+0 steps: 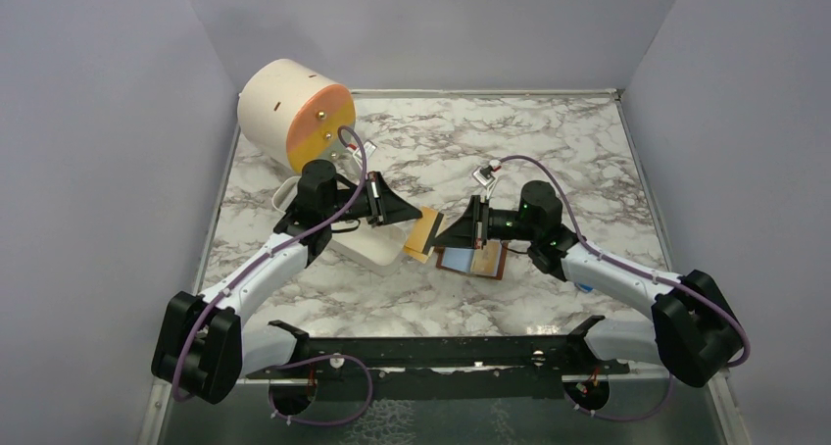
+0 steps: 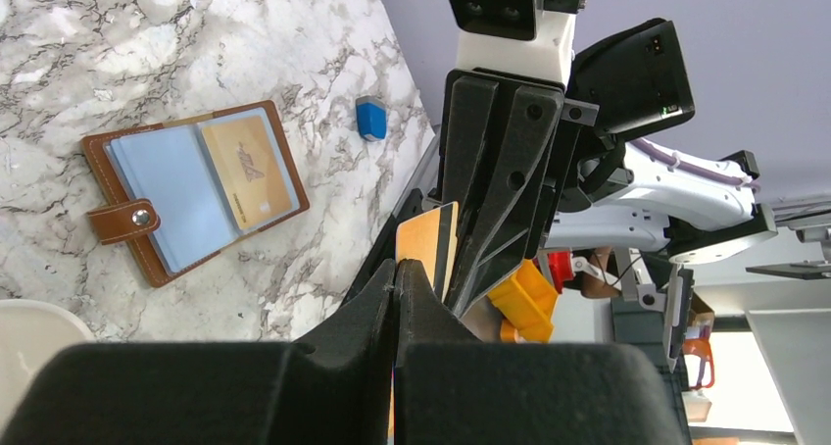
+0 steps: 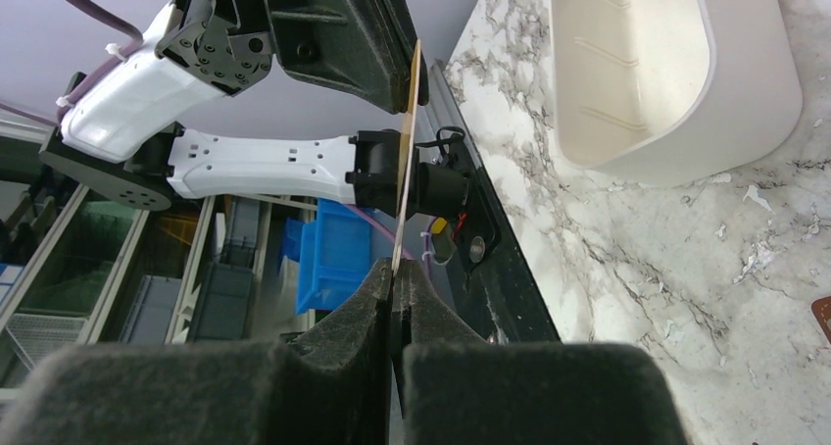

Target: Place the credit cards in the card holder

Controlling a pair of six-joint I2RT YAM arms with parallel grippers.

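Note:
Two thin gold cards, overlapping, the upper with a dark stripe (image 1: pixel 421 236), span the gap between the two grippers, held up above the table. My left gripper (image 1: pixel 418 213) is shut on one edge; in the left wrist view the cards rise from its fingertips. The right gripper (image 1: pixel 437 242) is shut on the striped side, and the cards appear edge-on (image 3: pixel 406 161) in the right wrist view. Below lies the open brown card holder (image 2: pixel 157 279), with pale blue sleeves and a strap with a snap. Another gold card (image 2: pixel 253 171) sits in its right-hand sleeve.
A white bin (image 3: pixel 686 136) stands under the left arm, left of the holder. Behind it is a large cream cylinder (image 1: pixel 279 107) with an orange-yellow face. A small blue object (image 2: pixel 371 120) rests beyond the holder. The back right of the marble tabletop is clear.

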